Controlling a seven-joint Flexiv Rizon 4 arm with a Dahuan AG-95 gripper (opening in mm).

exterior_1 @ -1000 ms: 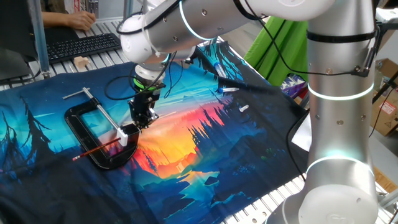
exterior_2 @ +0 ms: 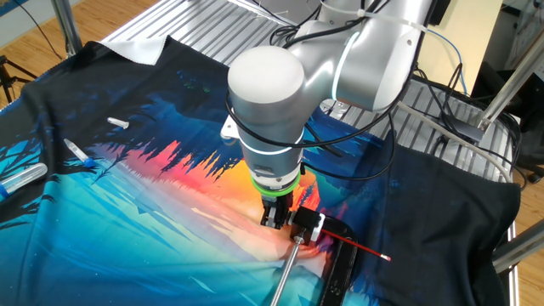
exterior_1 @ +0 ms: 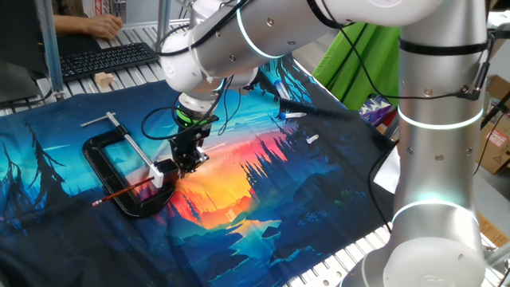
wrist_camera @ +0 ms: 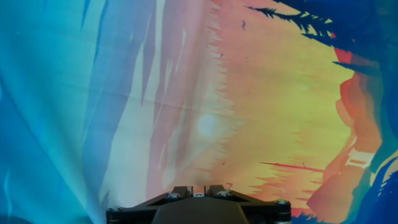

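Note:
My gripper (exterior_1: 190,155) points down over the orange and yellow part of the printed cloth, close beside the head of a black clamp (exterior_1: 103,167). In the wrist view its fingers (wrist_camera: 180,191) come together at the bottom edge, and no object shows between them. A red pencil (exterior_2: 357,245) lies across the clamp, its pale end sticking out on the side away from my gripper. The clamp's silver screw rod (exterior_2: 289,270) runs off beside it. Whether the gripper touches the clamp, I cannot tell.
A dark cloth (exterior_1: 295,215) with a bright landscape print covers the table. A small white piece (exterior_2: 118,123), a blue-and-white pen-like item (exterior_2: 78,153) and a clear tube (exterior_2: 23,179) lie away from the gripper. A keyboard (exterior_1: 107,60) and someone's hand (exterior_1: 103,26) are at the back.
The gripper has moved slightly right in exterior view 1, and its wrist has come more upright. Clamp, pencil and small items stay put.

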